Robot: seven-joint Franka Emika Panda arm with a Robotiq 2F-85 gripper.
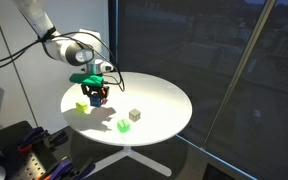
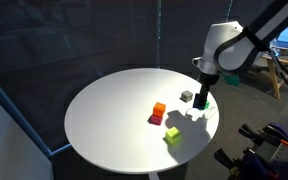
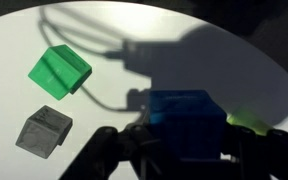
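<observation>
A blue block (image 3: 187, 122) sits between my fingers in the wrist view, and the gripper is shut on it. Exterior view 1 shows the same blue block (image 1: 96, 101) below the gripper (image 1: 97, 95), over the left part of the round white table. Whether its underside touches the tabletop I cannot tell. In exterior view 2, an orange block (image 2: 159, 107) rests on or against a red block (image 2: 155, 118); the gripper (image 2: 200, 102) is to their right, its blue block visible at the bottom.
A yellow-green block (image 2: 172, 135) lies near the table edge. Elsewhere on the tabletop are a green block (image 3: 59, 70) and a grey block (image 3: 44, 131), apart from each other. Much of the far tabletop is bare. A cable runs along the arm.
</observation>
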